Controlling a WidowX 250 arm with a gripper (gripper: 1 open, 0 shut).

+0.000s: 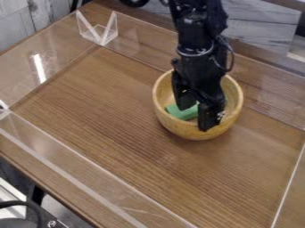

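A black robot arm reaches down from the top centre, and its gripper (195,101) is lowered into a round yellow-orange bowl (227,94) right of the middle of the wooden table. A green object (184,113) lies in the bowl, partly hidden by the gripper. The dark fingers are hard to separate from the wrist, so I cannot tell how far apart they are or whether anything is between them.
A clear plastic item (99,29) stands at the top left near the back. The table (95,142) is bare to the left and front. A black cable lies at the lower left corner.
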